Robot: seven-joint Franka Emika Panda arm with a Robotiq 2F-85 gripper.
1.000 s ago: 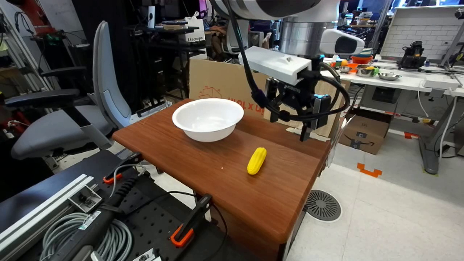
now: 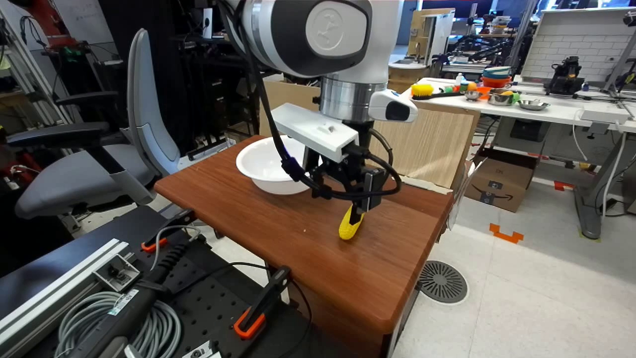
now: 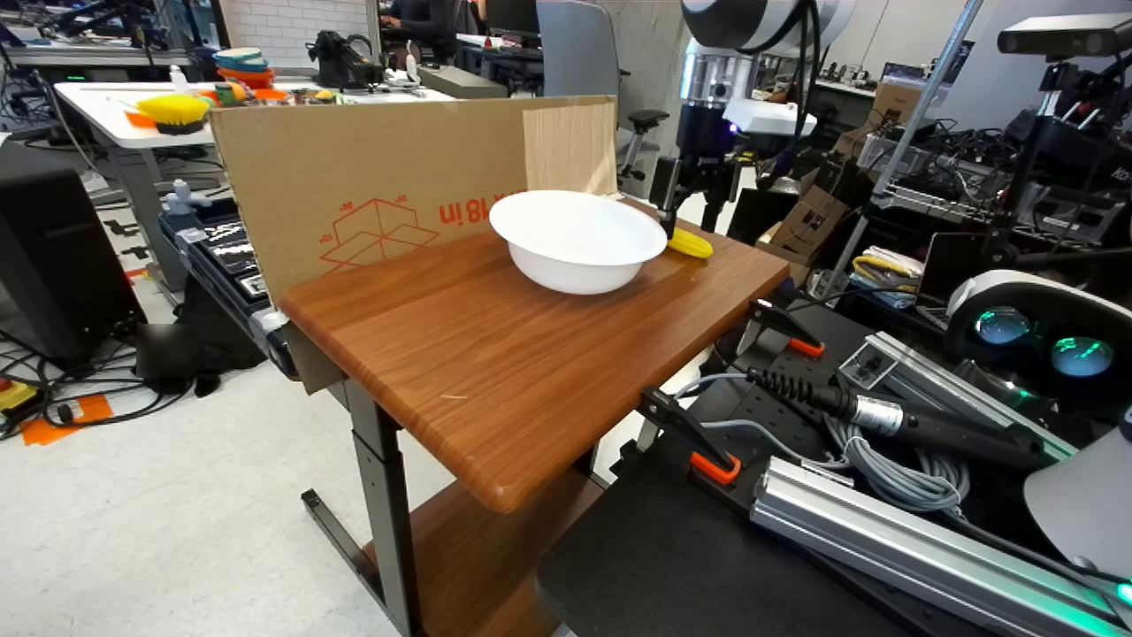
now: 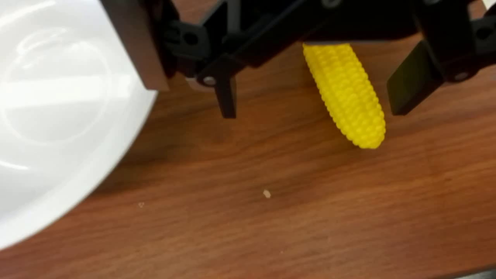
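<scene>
A yellow ear of corn (image 4: 349, 100) lies on the brown table, its upper end hidden behind the gripper in the wrist view. My gripper is open above it, and the corn shows between the fingers, closer to the right one. In exterior view 1 the gripper (image 2: 335, 212) hides the corn's far part, leaving the near end of the corn (image 2: 347, 229) in sight. The white bowl (image 3: 578, 249) stands beside the corn in exterior view 2. At the left of the wrist view the bowl (image 4: 60, 125) appears empty where visible.
A cardboard sheet (image 3: 371, 180) stands along one side of the table. Black clamps with orange tips (image 2: 249, 322) grip the black board beside the table's near edge. The brown tabletop (image 3: 478, 361) has bare room on the bowl's other side.
My gripper has come left and lower in exterior view 1, from over the table's right side to the corn. Corn and bowl look unmoved.
</scene>
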